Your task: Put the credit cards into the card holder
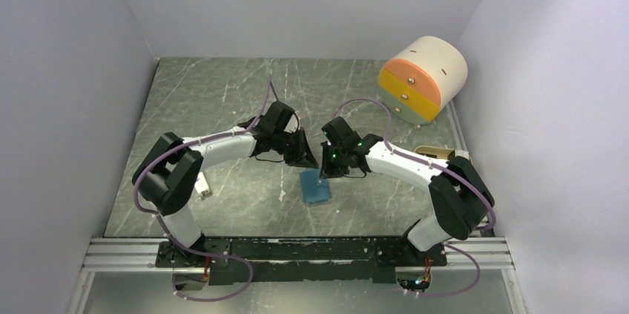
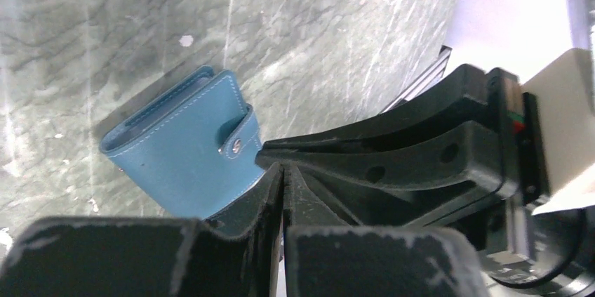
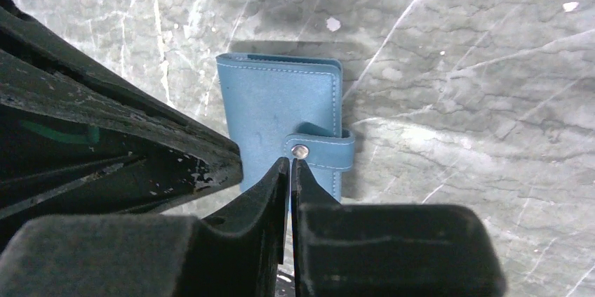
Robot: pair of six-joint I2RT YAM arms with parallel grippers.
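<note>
A blue stitched card holder (image 1: 315, 188) lies on the marbled table near its front middle. Its strap (image 3: 325, 152) is folded over the front, metal snap showing; whether the snap is fastened I cannot tell. No card is plainly visible. In the top view, my left gripper (image 1: 314, 166) is by the holder's far edge, and my right gripper (image 1: 322, 176) is over its far part. In the left wrist view the left fingers (image 2: 256, 216) are together, nothing visible between them. In the right wrist view the right fingers (image 3: 245, 216) are closed to a thin slit, no held object showing.
A rounded cabinet with coloured drawers (image 1: 419, 80) stands at the back right. A tan open box (image 1: 434, 152) sits at the right edge behind the right arm. Near the left arm lies a small white object (image 1: 202, 186). The table's back left and middle are bare.
</note>
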